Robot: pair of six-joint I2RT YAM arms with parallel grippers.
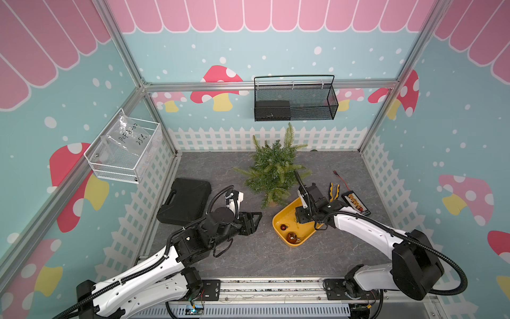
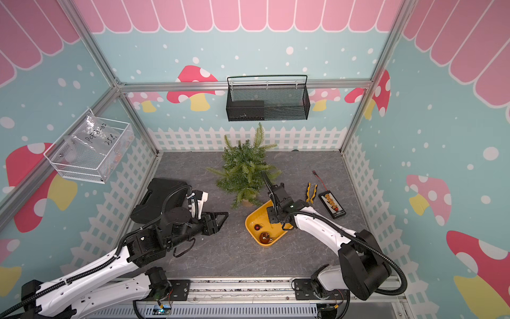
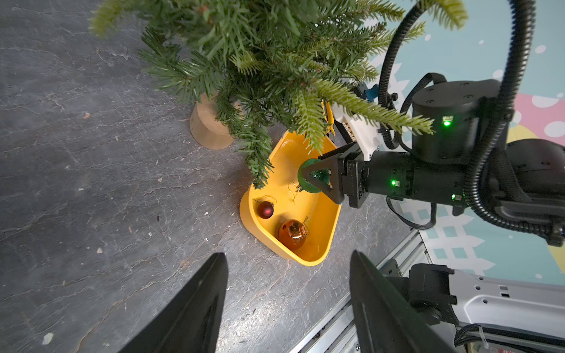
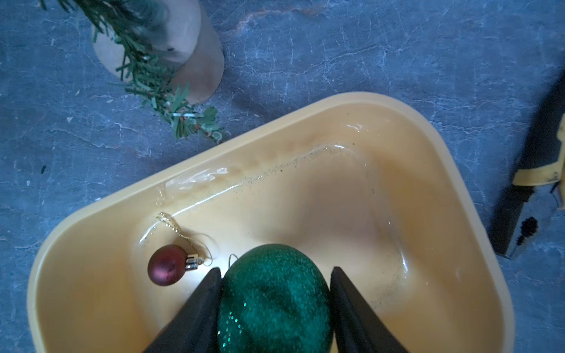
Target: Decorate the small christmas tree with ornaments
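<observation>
The small tree (image 1: pixel 273 167) stands mid-table on a wooden base (image 3: pixel 206 123). In front of it is the yellow tray (image 2: pixel 255 218), holding a small dark red ornament (image 4: pixel 167 264) and a copper ornament (image 3: pixel 292 234). My right gripper is shut on a glittery green ornament (image 3: pixel 309 176), over the tray and close below the tree's branches. My left gripper hangs open to the left of the tray, above bare table, with nothing between its fingers.
A black case (image 1: pixel 183 199) lies at the left. Pliers (image 2: pixel 311 192) and a bit set (image 2: pixel 331 204) lie right of the tray. Baskets hang on the back and left walls. The table front left of the tree is clear.
</observation>
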